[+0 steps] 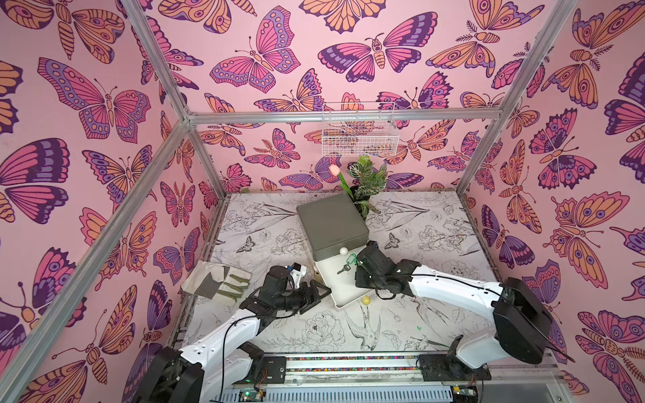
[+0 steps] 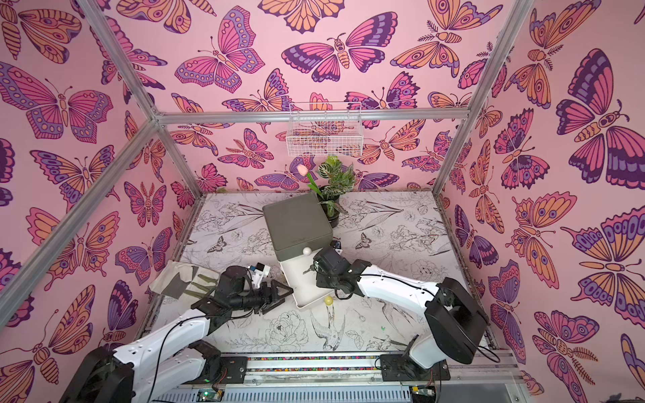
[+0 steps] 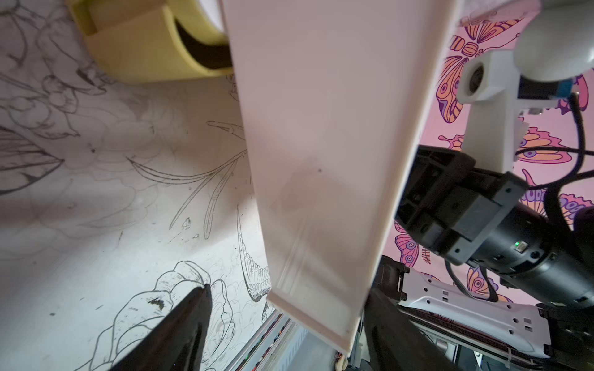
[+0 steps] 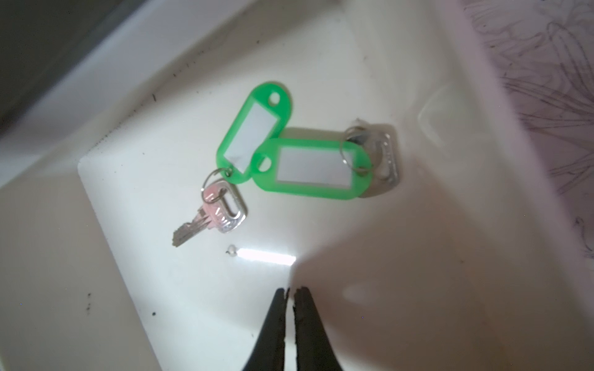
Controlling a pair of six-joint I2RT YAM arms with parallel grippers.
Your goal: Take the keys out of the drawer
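The drawer (image 1: 346,293) is pulled out from the grey box (image 1: 332,221). On its floor lie keys with green tags: one key (image 4: 216,210) sits beside an upper tag (image 4: 252,133), and a second tag (image 4: 312,167) overlaps it, its ring and key head (image 4: 380,154) near the side wall. My right gripper hovers over the drawer, fingertips almost together, nothing visible between them. At the drawer's front left, my left gripper stands partly open, its fingers spread on both sides of the pale drawer end.
A white knob sits on the box's front and a yellow ball (image 1: 365,300) at the drawer's front. Another yellow object (image 3: 136,49) stands beside the drawer. Behind the box is a potted plant (image 1: 368,181); a folded cloth (image 1: 216,282) lies left.
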